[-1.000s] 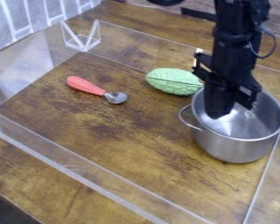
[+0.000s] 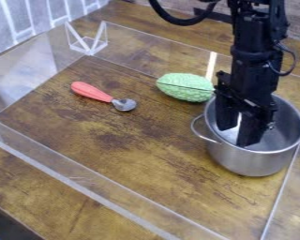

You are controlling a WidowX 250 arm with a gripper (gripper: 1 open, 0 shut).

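Observation:
My black gripper (image 2: 242,120) reaches down from the top right into a silver metal pot (image 2: 244,161) at the right of the camera view. It is open; its lower fingertips are inside the pot, and something pale shows between them, too hidden to name. A bumpy green gourd, like a toy bitter melon (image 2: 184,88), lies just behind and left of the pot. A spoon with a red handle (image 2: 93,91) lies on the wooden table toward the left.
Clear plastic walls (image 2: 27,150) edge the wooden table (image 2: 115,169). A clear plastic corner piece stands at the back left. The middle and front of the table are free.
My gripper has come down deeper into the pot over the last second. The pot, gourd and spoon look unmoved.

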